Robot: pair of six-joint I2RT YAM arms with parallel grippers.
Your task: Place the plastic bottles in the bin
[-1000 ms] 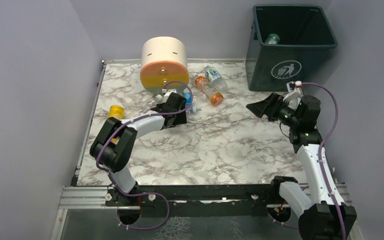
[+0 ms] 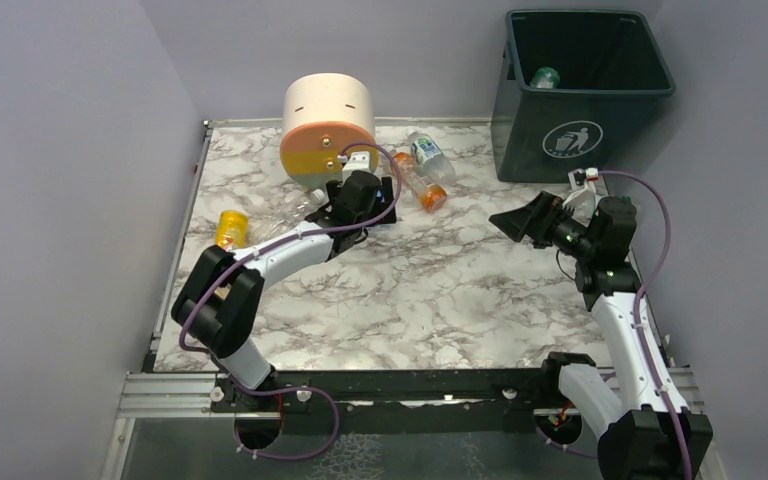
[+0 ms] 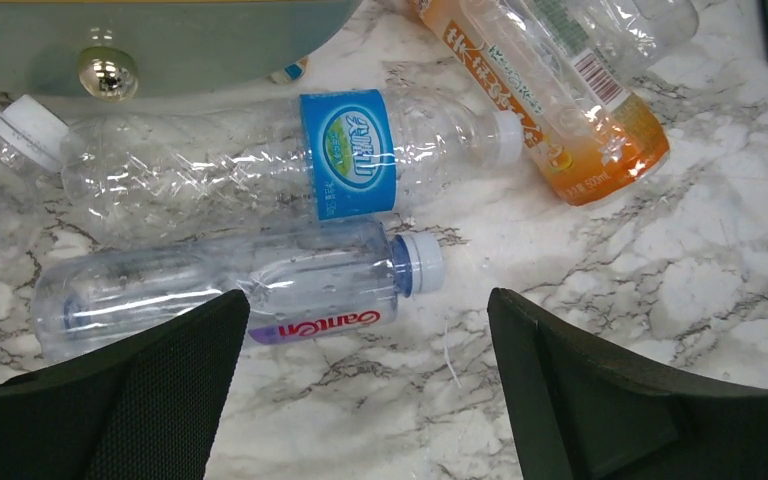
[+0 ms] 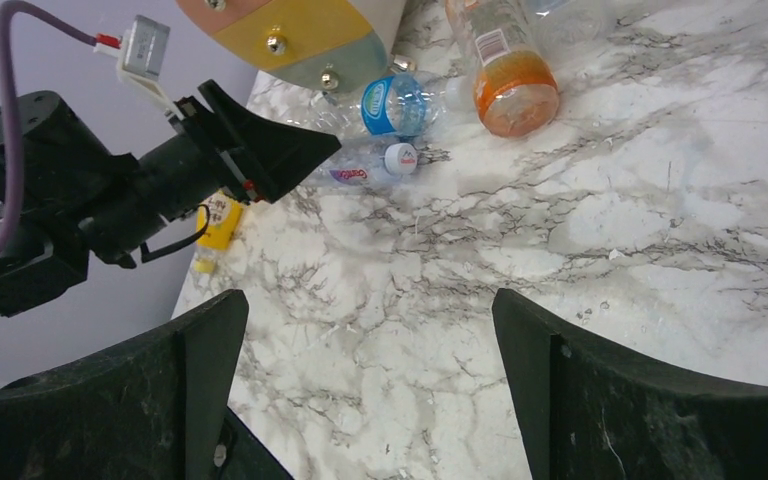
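Note:
My left gripper stands open above clear bottles: one with a blue label [image 3: 345, 150], one with pink lettering [image 3: 310, 280] just below it in the left wrist view, nothing visibly held. An orange-labelled bottle [image 2: 420, 185] and another clear bottle [image 2: 430, 160] lie right of the cylinder. A yellow bottle [image 2: 232, 228] lies at the left. My right gripper hangs open over bare table at the right, beside the dark green bin [image 2: 530, 140], which has a green-labelled item [image 2: 545, 78] inside.
A cream and orange cylinder [image 2: 325, 110] stands at the back behind the bottles. The middle and front right of the marble table [image 2: 440, 290] are clear. Walls border the table.
My left gripper has moved toward the back and slightly right, up near the cylinder. The right arm has shifted very slightly; the objects look unmoved.

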